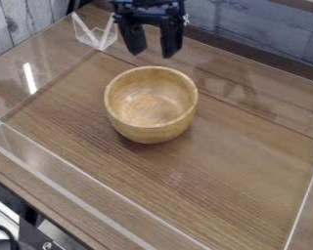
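My dark gripper (150, 39) is at the top centre of the camera view, above and behind a wide tan bowl (150, 122) on the wooden table (218, 190). Its two fingers point down and stand apart, open, with nothing visible between them. The bowl sits upright and looks empty.
A clear, crumpled-looking plastic object stands at the back left beside the arm, and a similar one lies at the left edge. The table is bare to the right and in front of the bowl. Dark cables show at the lower left corner.
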